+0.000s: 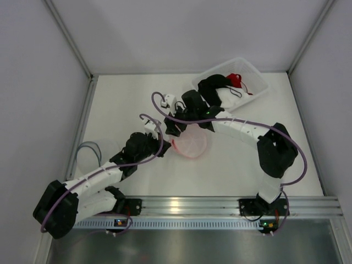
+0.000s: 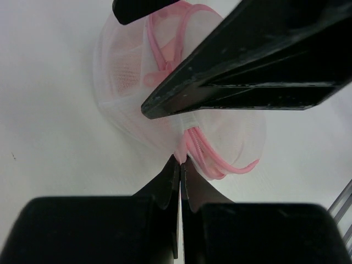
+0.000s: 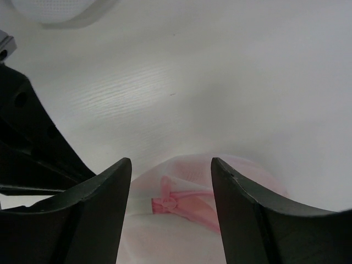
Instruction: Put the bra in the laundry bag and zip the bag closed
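The laundry bag (image 1: 192, 144) is round white mesh with pink trim, lying mid-table. In the left wrist view, my left gripper is shut on the bag's edge at one end of the pink zip (image 2: 202, 149). Over the bag's left part is my right gripper (image 1: 174, 130), its black fingers (image 2: 247, 71) crossing the left wrist view. Those fingers stand part open. Between and beyond them in the right wrist view shows a pink zip end with a small tab (image 3: 166, 204), not gripped. No bra can be made out for certain inside the bag.
At the back right, a white basket (image 1: 258, 82) holds black, red and white garments (image 1: 215, 82). Another pale mesh item with a grey rim (image 1: 91, 151) lies at the table's left edge. The two grippers are very close together; the table's right side is clear.
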